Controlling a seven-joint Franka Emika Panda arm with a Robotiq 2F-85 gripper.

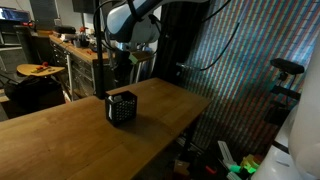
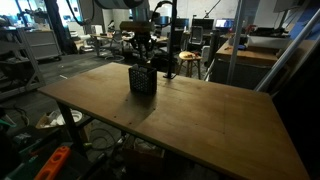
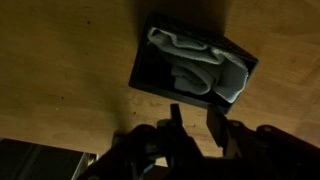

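A black basket (image 1: 121,108) stands upright on the wooden table in exterior view 1, and the same basket (image 2: 143,79) shows in exterior view 2. In the wrist view a crumpled grey cloth (image 3: 195,72) lies inside the dark basket walls (image 3: 149,72). My gripper is open above the basket, near one long side of it in that view. Nothing shows between its fingers. From the exterior views the basket walls hide the cloth, and the fingertips are too small and dark to make out.
Bare wood of the table (image 2: 205,110) spreads widely around the basket. A light bar with a green end (image 1: 226,153) is by the arm's base, below the table's edge. Desks and chairs (image 1: 38,70) fill the room behind.
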